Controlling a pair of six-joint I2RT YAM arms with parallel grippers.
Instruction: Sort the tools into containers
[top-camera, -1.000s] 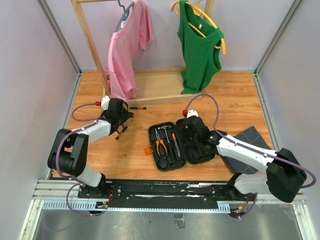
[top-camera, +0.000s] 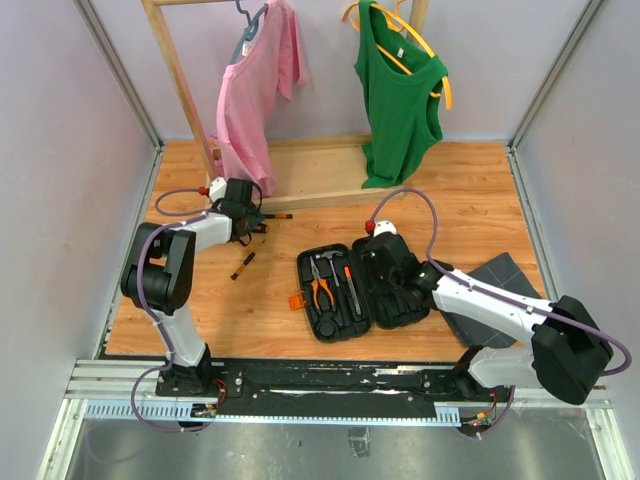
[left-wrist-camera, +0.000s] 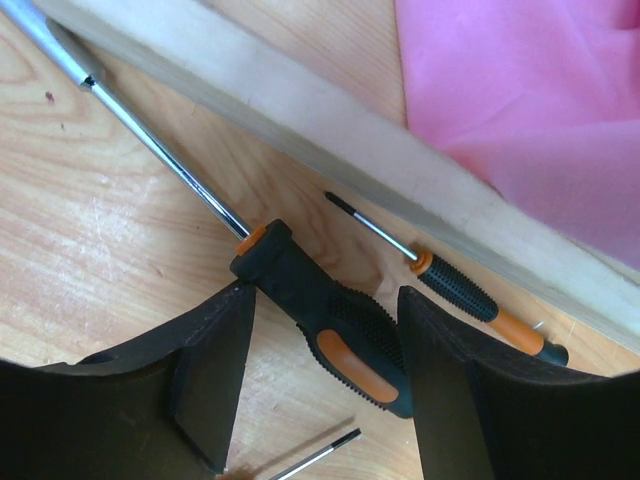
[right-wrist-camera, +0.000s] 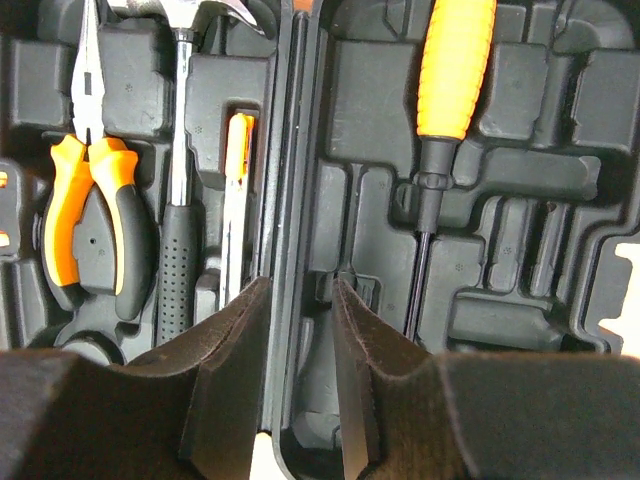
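Note:
My left gripper stands open just over a large screwdriver (left-wrist-camera: 350, 355) with a black-and-orange handle, lying beside the wooden rack; a small screwdriver (left-wrist-camera: 470, 300) and another thin shaft (left-wrist-camera: 310, 460) lie near it. In the top view a small tool (top-camera: 242, 266) lies lower down. The open black toolbox (top-camera: 346, 323) holds pliers (right-wrist-camera: 70, 210), a hammer (right-wrist-camera: 177, 260), an orange-and-white knife (right-wrist-camera: 236, 170) and a yellow-handled screwdriver (right-wrist-camera: 455, 75). My right gripper hangs over the toolbox, part open with nothing between its fingers.
The wooden rack (top-camera: 320, 198) stands at the back, with a pink shirt (top-camera: 245, 120) and green top (top-camera: 395, 120) hanging. A dark mat (top-camera: 500, 280) lies at the right. The front left of the table is clear.
My left arm has moved back, away from the front edge, to the screwdrivers by the rack. The right arm and toolbox look unchanged.

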